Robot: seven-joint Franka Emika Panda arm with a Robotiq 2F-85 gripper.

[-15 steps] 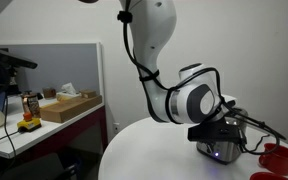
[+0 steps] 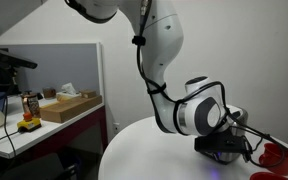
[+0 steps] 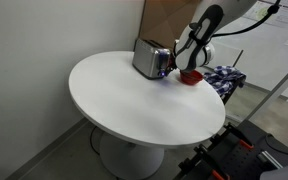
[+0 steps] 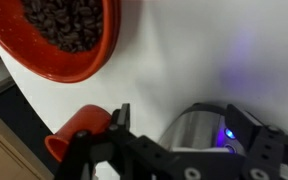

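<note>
A silver toaster [image 3: 151, 58] stands on the white round table [image 3: 134, 105], near its far edge. In the wrist view, its rounded metal end [image 4: 196, 130] shows below the gripper, with a blue glow beside it. My gripper is open, its two fingers wide apart, and the toaster's end appears between and beyond them. A red bowl [image 4: 69, 58] of dark beans lies at the upper left of that view. Beside it is a red cup [image 4: 76, 130]. In exterior view 1 the arm covers part of the toaster [image 2: 220, 154], and the fingertips are hard to make out.
The red cup [image 2: 278, 157] stands to the right of the toaster in exterior view 1. A checked cloth [image 3: 224, 78] lies off to the right in exterior view 2. Much of the near tabletop is bare. A side table holds a cardboard box [image 2: 69, 107].
The arm has moved a little to the right and lower across exterior view 1, covering more of the toaster. The toaster, cup and bowl appear unmoved.
</note>
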